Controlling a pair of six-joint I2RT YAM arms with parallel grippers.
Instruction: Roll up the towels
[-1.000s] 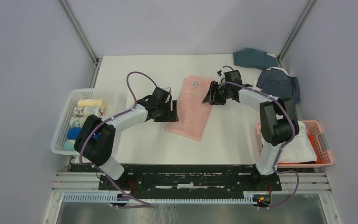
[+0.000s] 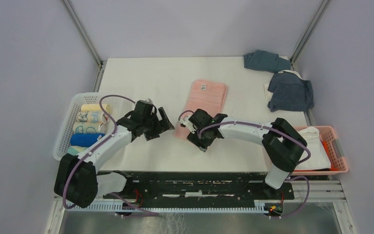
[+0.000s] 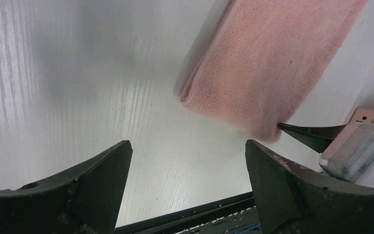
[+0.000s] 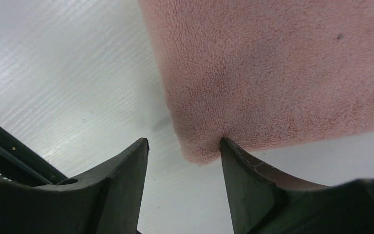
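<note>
A pink towel [image 2: 207,95] lies folded flat and slightly askew on the white table [image 2: 141,73]. My left gripper [image 2: 165,119] is open just left of the towel's near-left corner, with nothing between its fingers. My right gripper is part open at the towel's near-right corner; in the right wrist view one finger touches the pink edge, and the corner lies between and beyond the fingertips.
A white basket [image 2: 64,127] of rolled towels stands at the left. Dark folded towels [image 2: 290,91] lie at the back right. A pink basket [image 2: 339,164] with white cloth sits at the front right.
My right gripper has come down from the towel's upper right side to its near corner. My left gripper has pulled back leftward from the towel and turned.
</note>
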